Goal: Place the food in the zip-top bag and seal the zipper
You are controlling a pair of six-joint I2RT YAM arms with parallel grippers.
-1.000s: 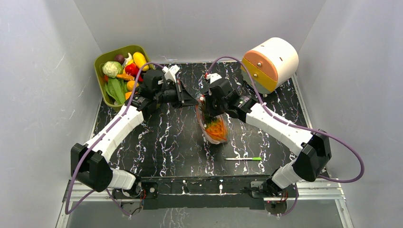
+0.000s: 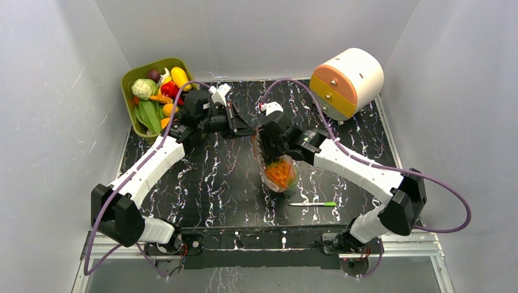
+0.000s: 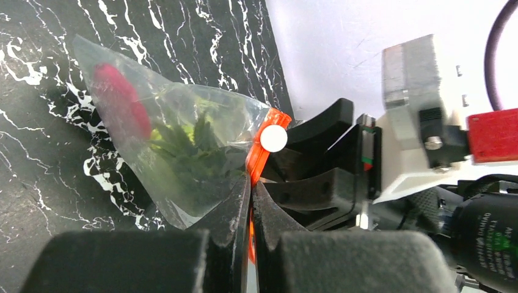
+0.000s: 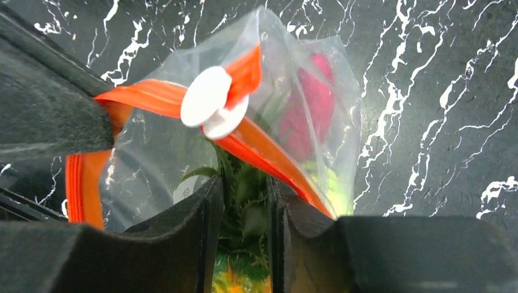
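The zip top bag stands on the dark marble surface, holding an orange pineapple with a green leafy crown and, in the wrist views, a pink item. My left gripper is shut at the orange zipper edge, with the thin strip between its fingertips. My right gripper reaches down into the bag's mouth among the greens, its fingers a little apart; whether they grip anything is unclear. The white zipper slider lies above it in the right wrist view.
A green basket of produce sits back left. A cream and yellow box stands back right. A green-tipped pen lies in front of the bag. The middle left surface is clear.
My right gripper moved left and down over the bag. The bag's lower end shifted slightly toward the front. The left gripper stayed in place.
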